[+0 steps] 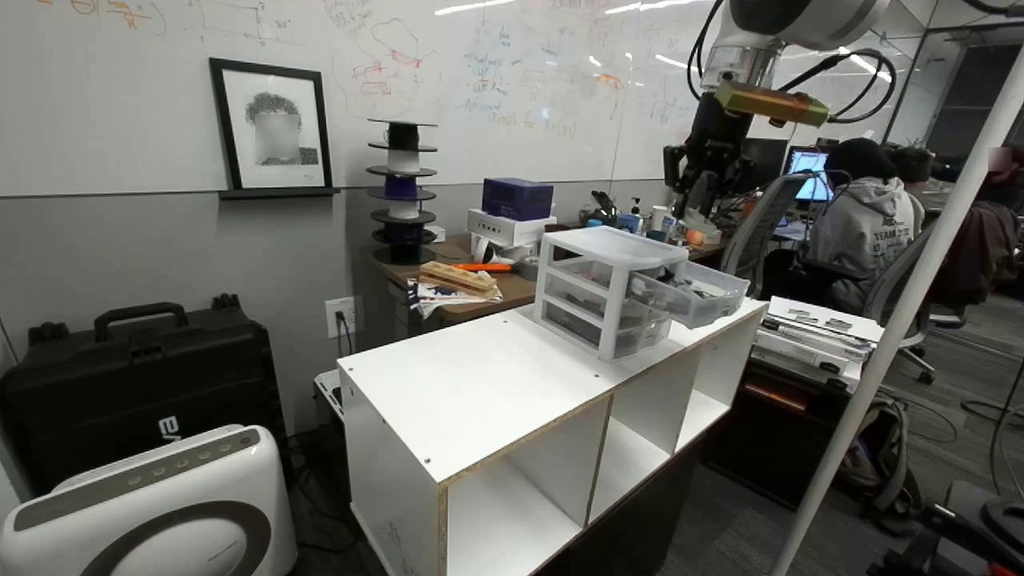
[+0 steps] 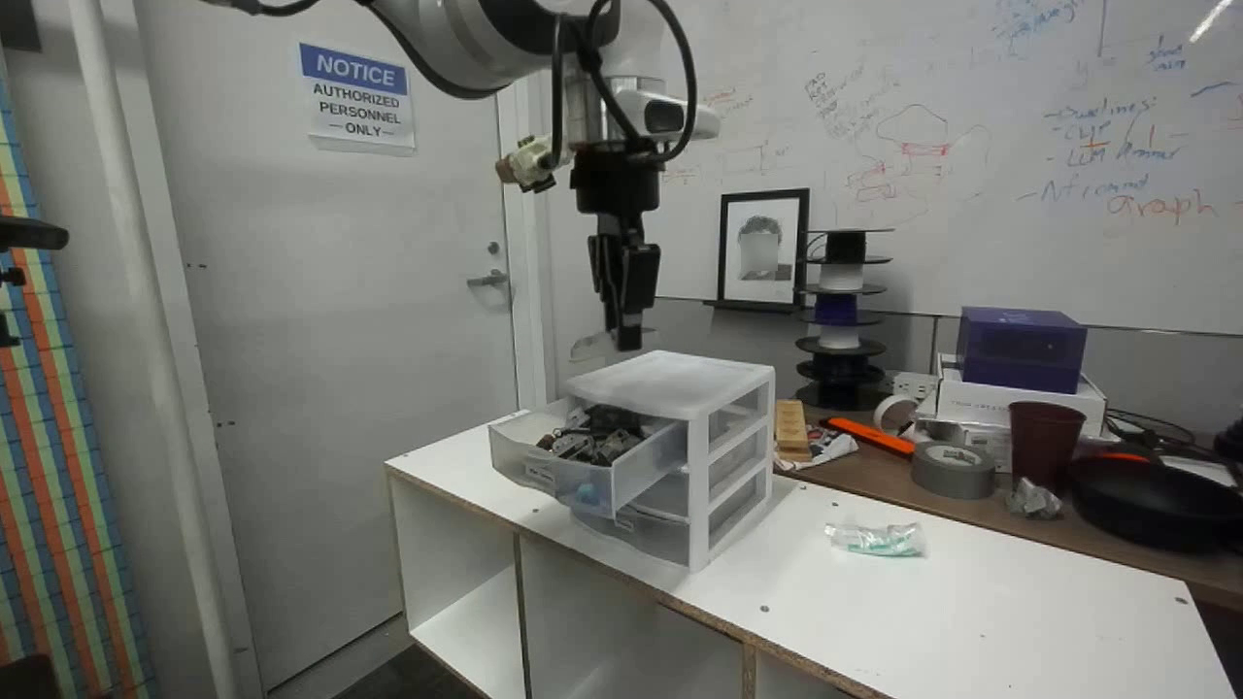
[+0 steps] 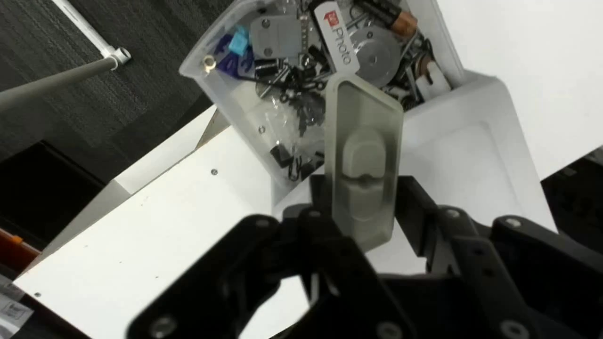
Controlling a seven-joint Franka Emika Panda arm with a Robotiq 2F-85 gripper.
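Held between the fingers of my gripper is a pale translucent case with a raised oval inside, seen in the wrist view. In exterior view 2 the gripper points down, apart from and above the small drawer unit, with a clear edge of the case showing at its tips. The unit's top drawer is pulled out. Batteries, a white "Photo" stick, a grey connector and small hardware fill it.
The drawer unit stands on a white shelf, whose top is broad and mostly bare. A clear packet lies on it. Behind are a cluttered desk with tape and a spool stack. A pole stands near the shelf.
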